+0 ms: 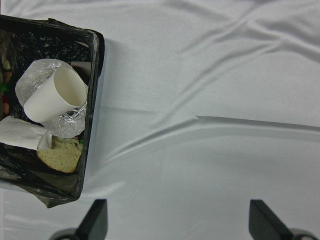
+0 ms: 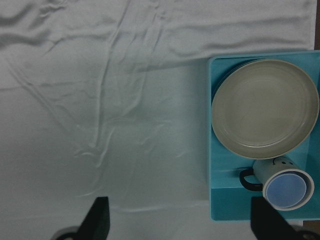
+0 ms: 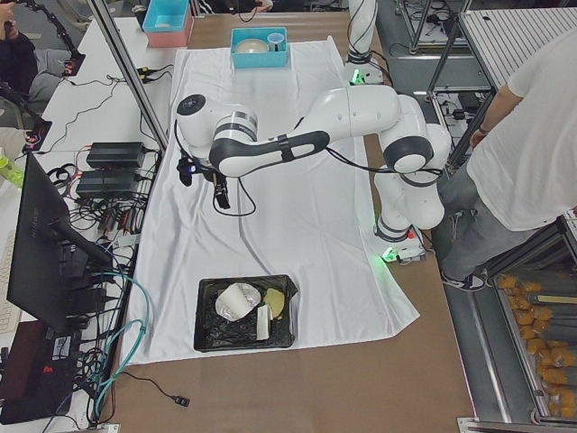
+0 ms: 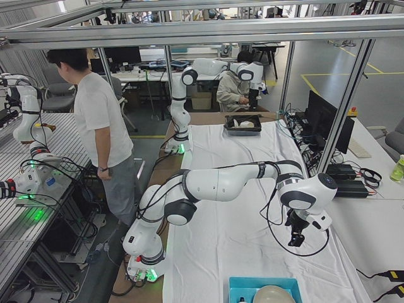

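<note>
A black bag-lined bin point(image 3: 207, 316) holds a white paper cup point(image 1: 47, 100), crumpled foil point(image 1: 67, 125), folded white paper point(image 1: 20, 132) and bread point(image 1: 57, 156). A blue tray point(image 2: 225, 200) holds a beige plate point(image 2: 265, 107) and a mug point(image 2: 280, 180) with a black handle. In the left wrist view my left gripper stands open over bare cloth, right of the bin. In the right wrist view my right gripper is open beside the tray, nothing between its fingers.
A white cloth point(image 3: 315, 234) covers the table, with bare space between bin and tray. Monitors, black boxes and cables line one side, along with metal frame posts. A standing person point(image 4: 104, 139) is beside the table.
</note>
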